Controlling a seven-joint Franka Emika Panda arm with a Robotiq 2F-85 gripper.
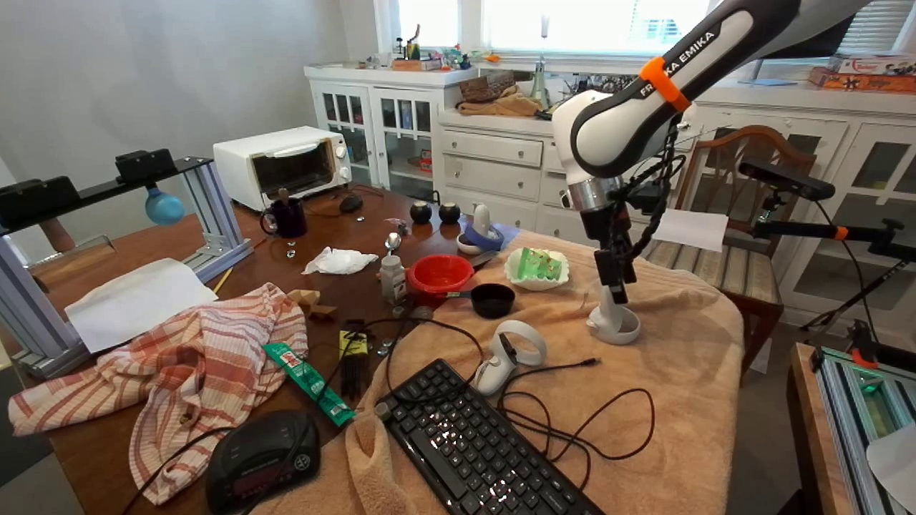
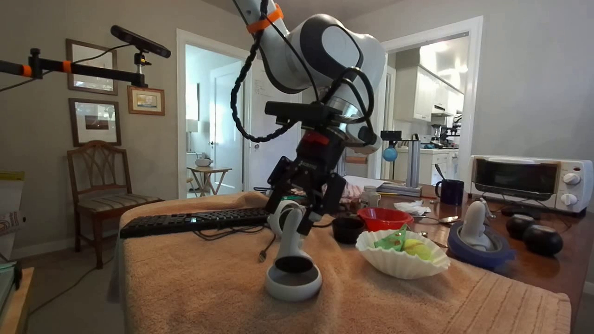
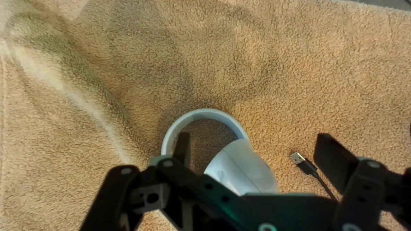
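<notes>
Standing upright on the tan towel is a white controller with its ring down and its handle pointing up. My gripper is directly over it, fingers apart. In exterior view 2 the handle top appears between the two fingers. From the wrist, the controller shows between the spread fingers of the gripper, closer to the left finger. Part of its ring and lower body is hidden behind the gripper. Whether a finger touches it cannot be told.
A second white controller, a black keyboard and loose cables lie on the towel. A USB plug is near the right finger. A white fluted bowl, black pan and red bowl stand close by.
</notes>
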